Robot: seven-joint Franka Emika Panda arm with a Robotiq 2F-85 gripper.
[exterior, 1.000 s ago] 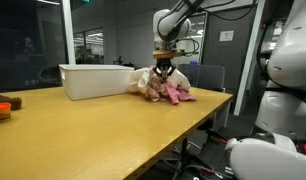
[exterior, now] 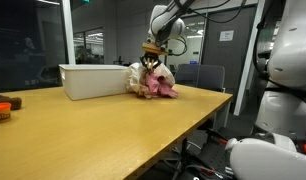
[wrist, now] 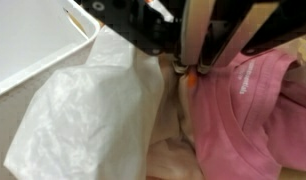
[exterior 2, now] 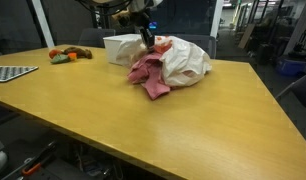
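Note:
My gripper (exterior: 150, 63) points down at the far part of the table, right over a heap of cloth and a white bag. The pink cloth (exterior 2: 149, 76) trails onto the tabletop in exterior view 2. Crumpled beside it is the white bag (exterior 2: 185, 62). In the wrist view the bag (wrist: 88, 115) fills the left, the pink cloth (wrist: 238, 120) the right, with beige fabric (wrist: 171, 130) between. The fingers (wrist: 197, 35) reach into the folds near a small orange patch. Their tips are hidden, so whether fabric is gripped cannot be told.
A long white box (exterior: 93, 82) stands at the table's back, close to the heap. Small colourful objects (exterior 2: 71, 55) and a grey tray (exterior 2: 11, 73) lie on the other side. The wide front of the wooden table (exterior 2: 173, 125) is bare.
The gripper has moved left in exterior view 1, toward the white box. The pink cloth beneath has shifted left as well, and the heap has changed shape.

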